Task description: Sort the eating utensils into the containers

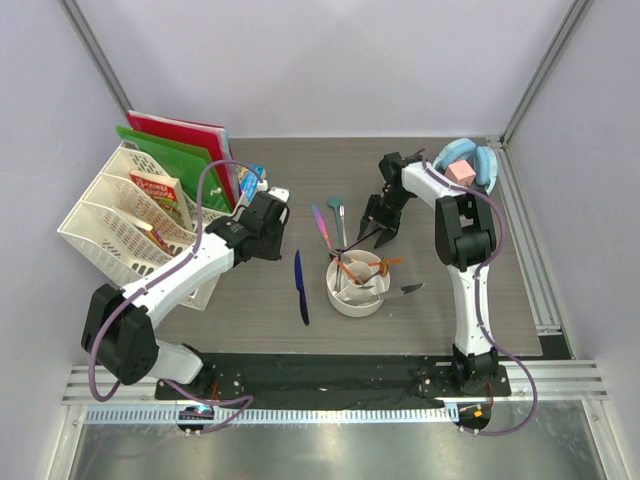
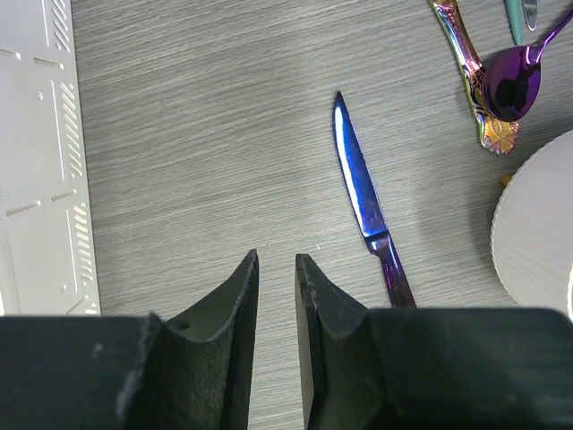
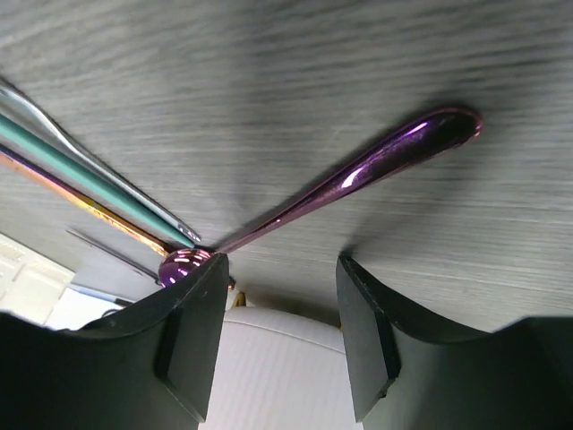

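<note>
A blue knife with a dark handle (image 2: pixel 365 193) lies alone on the table, ahead and right of my left gripper, whose fingers stand part open with nothing between them. My right gripper is open above the table. In the right wrist view a purple spoon (image 3: pixel 358 173) slants just ahead of its fingers, its bowl (image 3: pixel 182 264) close by the left finger. Near that bowl lie a rainbow utensil (image 1: pixel 321 226), a teal spoon (image 1: pixel 336 207) and a thin silver utensil (image 1: pixel 342 222). Several utensils rest in the white round container (image 1: pixel 354 309).
A white rack (image 1: pixel 85 228) with books stands at the left. Blue headphones (image 1: pixel 487 167) and a pink block (image 1: pixel 461 172) sit at the back right. A grey-bladed knife (image 1: pixel 404 290) sticks out past the container's rim. Table space at the front right is clear.
</note>
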